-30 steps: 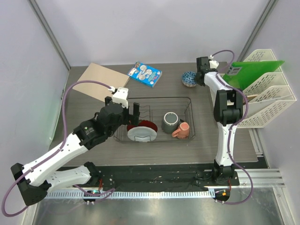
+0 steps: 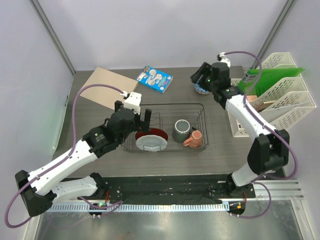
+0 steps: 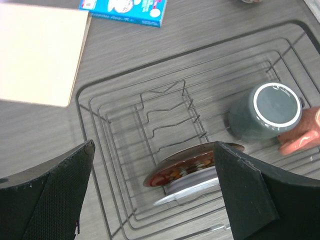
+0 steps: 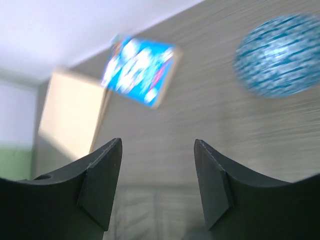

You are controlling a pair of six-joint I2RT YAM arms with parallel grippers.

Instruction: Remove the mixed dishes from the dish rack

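The wire dish rack [image 2: 172,105] stands mid-table. In it are a red-brown plate [image 2: 159,132], a white plate [image 2: 151,143], a grey-green mug [image 2: 181,131] and a pinkish mug [image 2: 194,139]. Over the rack's left side hovers my left gripper [image 2: 134,121], open and empty; its view shows both plates [image 3: 187,162] below and between its fingers. At the back right my right gripper [image 2: 199,79] is raised and part open, nothing between its fingers. Beyond it sits a blue patterned bowl [image 4: 280,55], partly hidden from above by that gripper.
A blue box [image 2: 155,79] and a tan board [image 2: 104,86] lie behind the rack. To the right stand white baskets [image 2: 295,105] holding a green item [image 2: 277,80]. Bare table lies left and in front of the rack.
My right arm has swung up and leftward from beside the bowl, now covering much of it from above. The bowl shows no clear shift. My left arm has barely moved.
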